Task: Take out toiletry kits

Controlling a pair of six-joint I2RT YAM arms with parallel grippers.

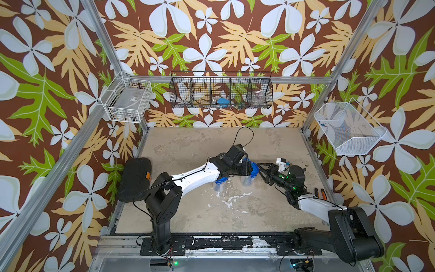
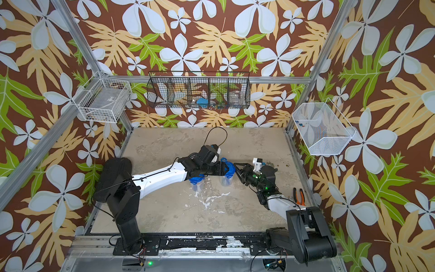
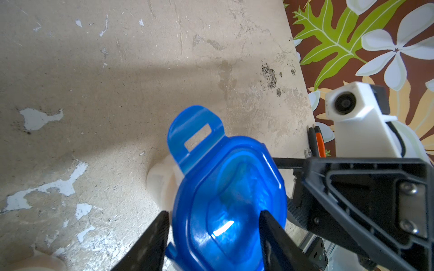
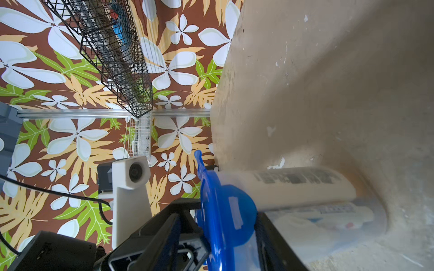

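Note:
Two clear toiletry kits with blue lids are on the table. The nearer-centre kit (image 1: 247,180) stands between my two grippers; the other kit (image 1: 218,185) is partly hidden under my left arm. In the left wrist view, the fingers of my left gripper stand apart over the first kit's blue lid (image 3: 239,194), whose tab sticks up to the left. My right gripper is open, its fingers reaching past either side of the same lid, seen edge-on. White items, one tube-like, show inside the clear body (image 4: 312,216). Firm contact cannot be made out.
A black wire basket (image 1: 220,93) hangs at the back with a blue item inside. White baskets hang at left (image 1: 129,99) and right (image 1: 349,127). A black case (image 1: 131,181) lies at the left edge, orange-handled pliers (image 2: 299,196) at the right. The table's back is clear.

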